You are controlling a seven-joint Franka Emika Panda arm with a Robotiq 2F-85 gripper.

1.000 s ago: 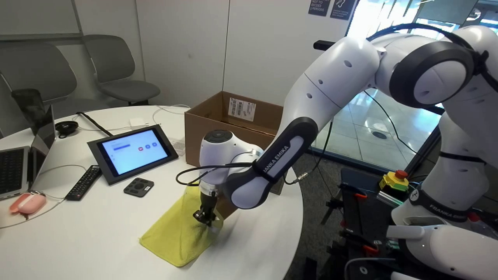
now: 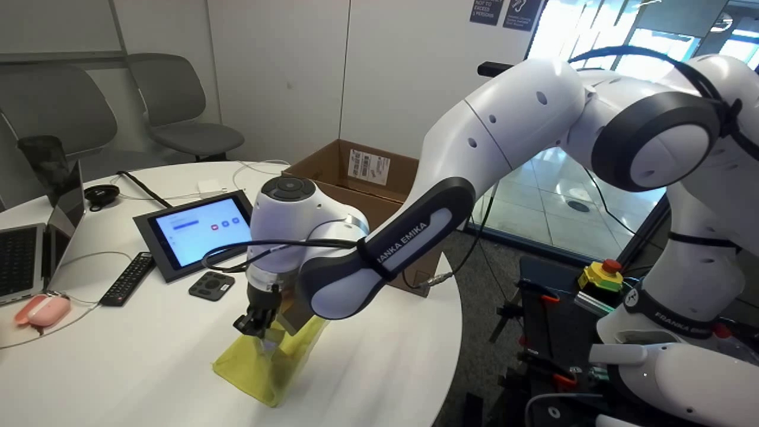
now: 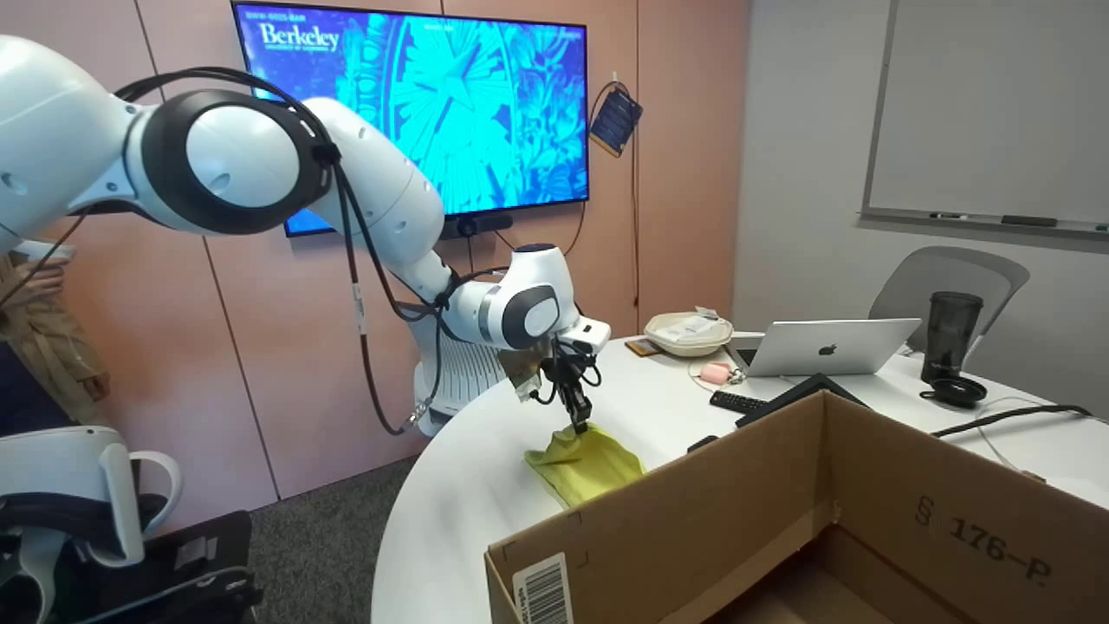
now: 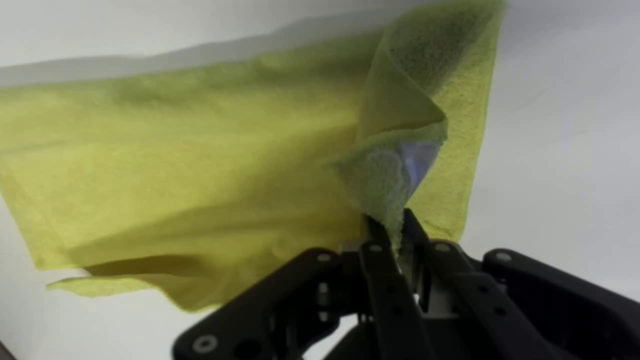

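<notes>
A yellow-green cloth (image 2: pixel 245 366) is spread over the white table, one part of it pulled up and folded over. Seen from the wrist, my gripper is shut on a bunched bit of that cloth (image 4: pixel 198 168), and a small pale tag shows at the pinched fold. The flat part of the cloth reaches away to the left in this view, with one edge curled near the bottom. From the other side, the gripper (image 3: pixel 580 425) points down at the cloth's raised far edge (image 3: pixel 587 468).
An open cardboard box (image 3: pixel 676 520) stands close to the cloth. A tablet (image 2: pixel 199 231), a small black control pad (image 2: pixel 211 285), a remote (image 2: pixel 128 278) and a laptop (image 2: pixel 28 249) occupy the table's other side. The front of the table (image 2: pixel 142 384) is bare.
The arm has shifted left in exterior view 1, across the cloth. The cloth's right side has been drawn over with it, while its near corner stays in place.
</notes>
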